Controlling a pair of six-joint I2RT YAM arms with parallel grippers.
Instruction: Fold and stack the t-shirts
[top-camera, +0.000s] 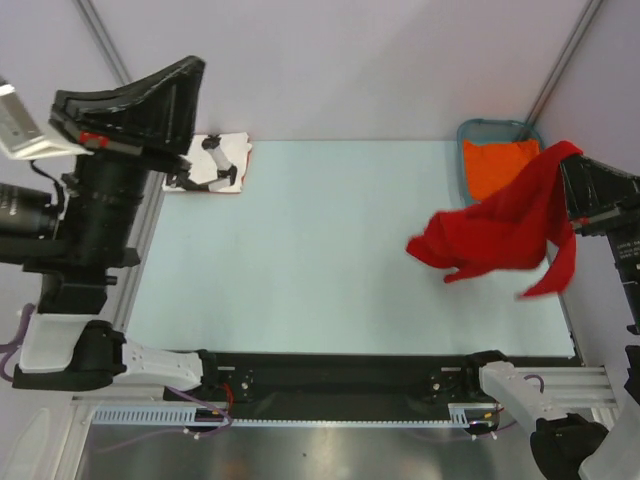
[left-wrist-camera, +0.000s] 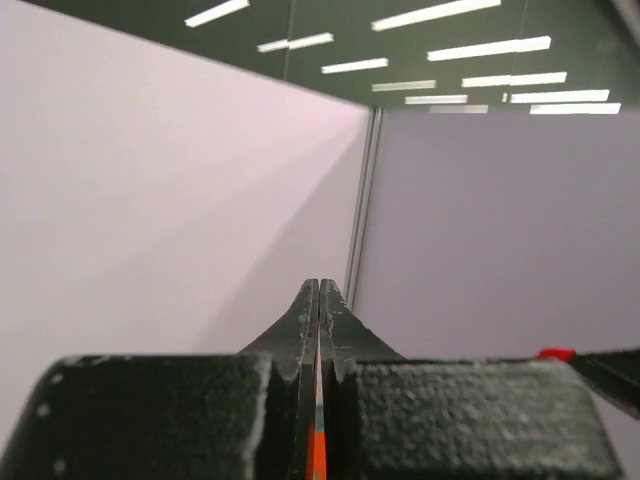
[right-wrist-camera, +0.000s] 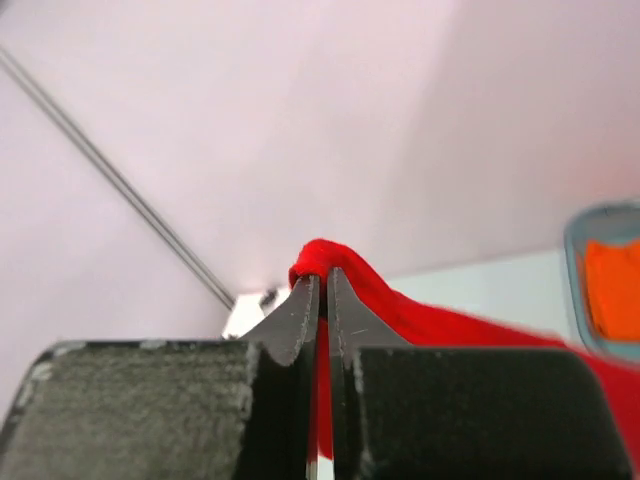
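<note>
High at the right, my right gripper (top-camera: 572, 172) is shut on the red t-shirt (top-camera: 500, 230), which hangs and swings out to the left over the table. The right wrist view shows the red cloth (right-wrist-camera: 335, 258) pinched between the closed fingertips. My left gripper (top-camera: 190, 75) is raised close to the camera at the upper left. In the left wrist view its fingertips meet, and nothing shows between them. At the back left lies a pile of folded shirts (top-camera: 236, 155), white on top with a grey and black print.
A blue-grey bin (top-camera: 478, 130) at the back right holds orange cloth (top-camera: 492, 170); the red shirt hangs in front of part of it. Most of the pale table (top-camera: 270, 270) is bare.
</note>
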